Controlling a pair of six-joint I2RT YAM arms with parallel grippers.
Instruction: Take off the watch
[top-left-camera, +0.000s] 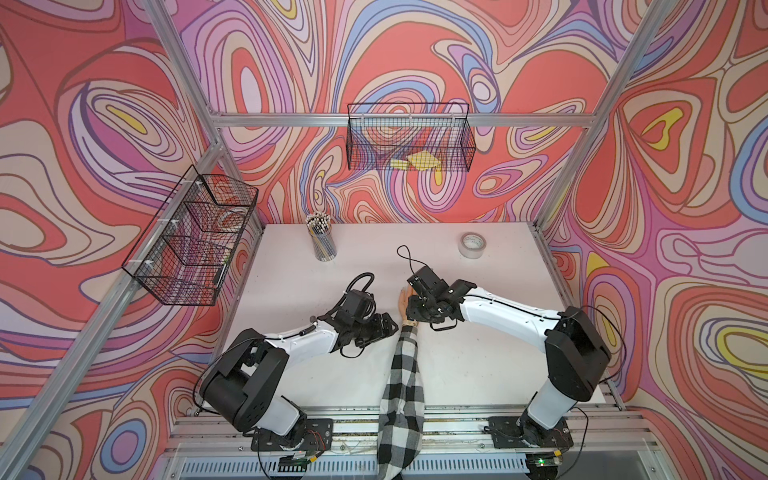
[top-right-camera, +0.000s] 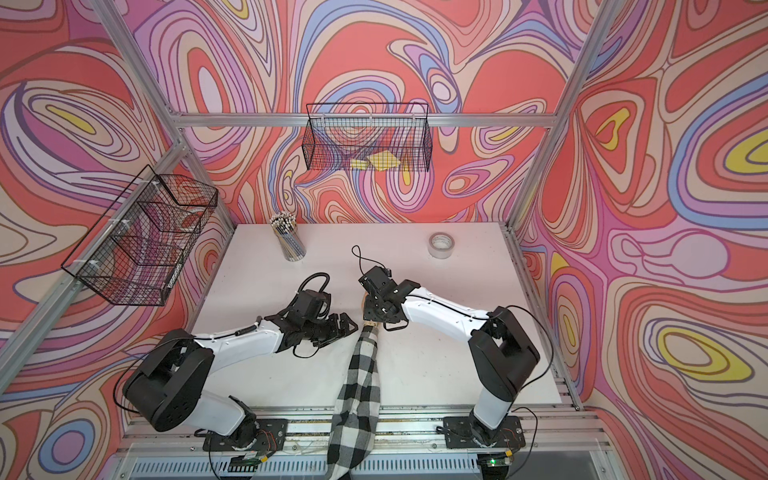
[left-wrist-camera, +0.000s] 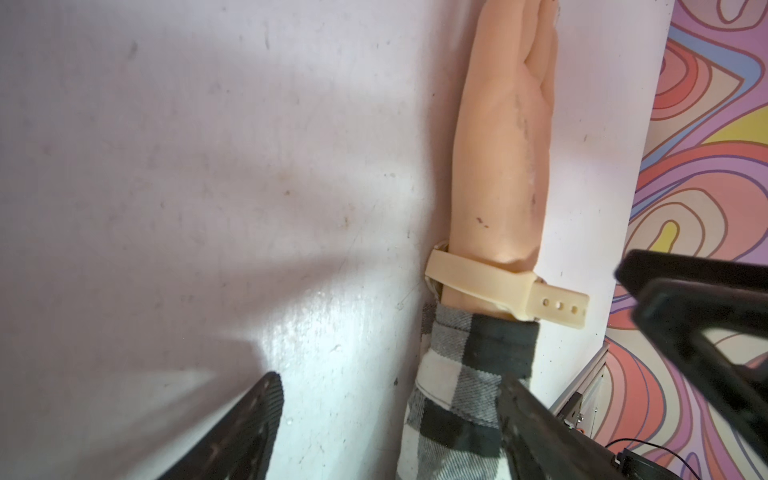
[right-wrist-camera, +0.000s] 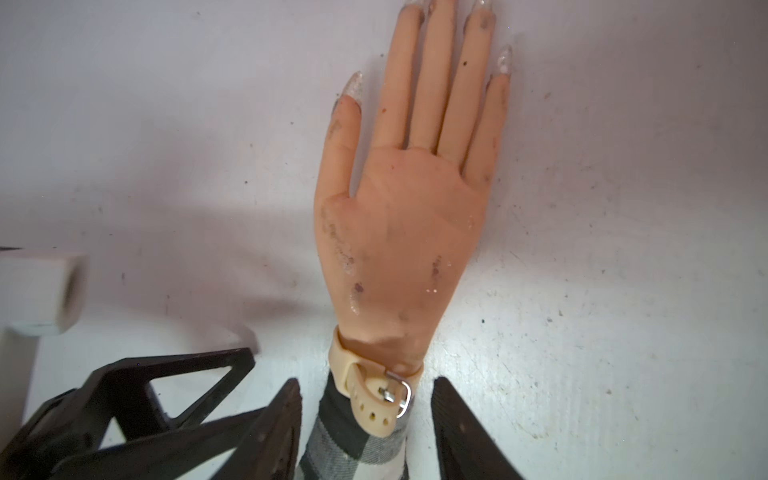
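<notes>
A cream watch strap (right-wrist-camera: 345, 369) circles the wrist of a palm-up mannequin hand (right-wrist-camera: 400, 240), just above a black-and-white checked sleeve (right-wrist-camera: 368, 456). Its metal buckle (right-wrist-camera: 405, 397) faces up in the right wrist view, and the holed strap end lies beside it. Whether the pin sits in a hole, I cannot tell. In the left wrist view the strap (left-wrist-camera: 480, 276) shows from the side, its tail sticking out past a keeper loop. My right gripper is over the wrist with its fingers apart, empty. Left of the wrist, my left gripper is also open and empty.
A cup of thin sticks (top-left-camera: 322, 240) stands at the back left and a tape roll (top-left-camera: 472, 245) at the back right. Wire baskets hang on the back (top-left-camera: 410, 144) and left (top-left-camera: 196, 240). Both arms' hands are close together near the wrist.
</notes>
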